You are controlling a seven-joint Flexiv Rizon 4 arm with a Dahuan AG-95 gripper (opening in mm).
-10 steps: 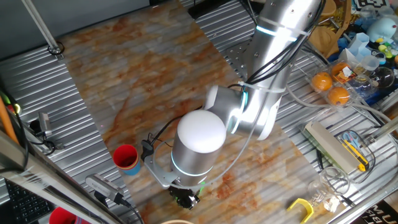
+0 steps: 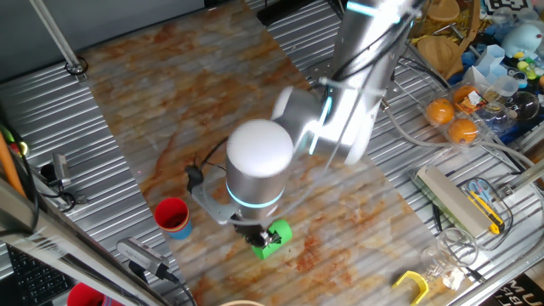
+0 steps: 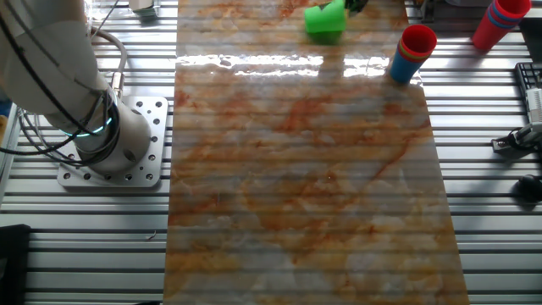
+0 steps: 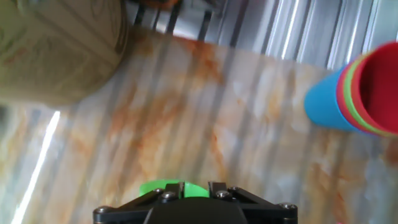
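Observation:
A bright green cup [image 2: 274,239] lies sideways at my gripper [image 2: 253,238], near the front of the marbled board. In exterior view 2 the same cup [image 3: 326,17] is at the top edge, blurred, with a dark green patch under it and black finger parts [image 3: 356,4] against its right side. The wrist view has only a green sliver of it, behind and between the fingertips of my gripper, which look closed on its wall. A stack of cups [image 2: 173,218], red inside with a blue outer cup, stands upright on the board to the left of the gripper.
A large beige round container [image 4: 59,50] stands close by at the upper left of the wrist view. A camera-like grey device [image 2: 143,253] sits by the board's left edge. Most of the marbled board [image 3: 296,186] is bare.
In exterior view 1 the arm has swung a little left and up. The green cup, almost hidden behind the gripper a second ago, now shows plainly beside it. The cup stack stayed put.

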